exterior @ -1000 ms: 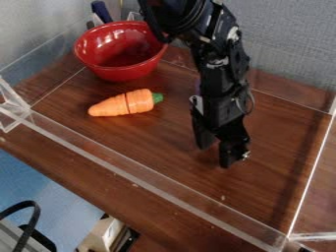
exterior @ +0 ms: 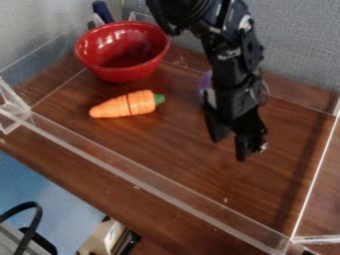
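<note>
The black arm comes down from the top of the camera view, its gripper [exterior: 232,139] hanging over the wooden floor of the enclosure, right of an orange toy carrot [exterior: 122,106] with a green tip. Whether the gripper is open or shut is unclear. Behind the arm a purple object [exterior: 206,87] is mostly hidden. A red bowl [exterior: 122,66] stands at the back left.
Clear low walls [exterior: 159,177] border the wooden surface [exterior: 200,189]. The front and right of the surface are free. A blue-handled item [exterior: 101,12] is behind the bowl, and other objects lie below the front left edge.
The gripper has risen slightly and shifted right over the last second, uncovering some of the purple object behind it. The carrot and bowl have not moved.
</note>
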